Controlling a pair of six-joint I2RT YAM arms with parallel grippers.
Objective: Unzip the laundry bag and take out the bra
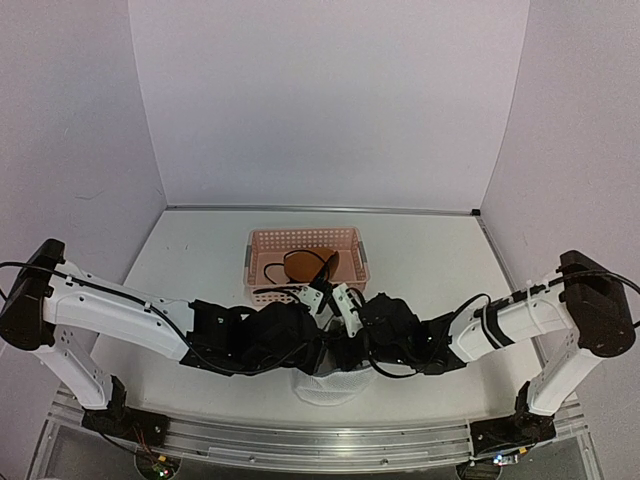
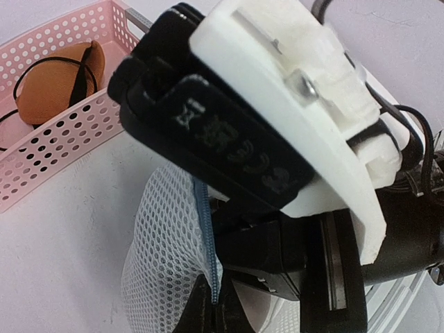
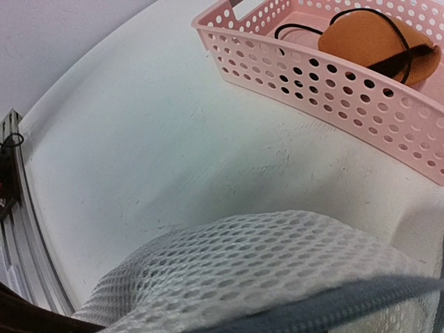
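The white mesh laundry bag (image 1: 333,388) lies at the front middle of the table, mostly under both arms. Its blue zip band (image 2: 205,225) runs down to my left gripper, which is shut on the band. Close on the right is my right gripper (image 1: 345,358), shut against the bag; its fingertips are hidden, so what lies between them does not show. In the right wrist view the zip band (image 3: 347,303) crosses low, below bulging mesh. An orange-brown bra (image 3: 378,43) with black straps rests in the pink basket (image 3: 312,87), outside the bag.
The basket stands just behind the grippers, its front wall near them. White table (image 3: 152,152) is bare to the left of the bag, and both sides of the table are clear. A metal rail (image 1: 330,430) runs along the front edge.
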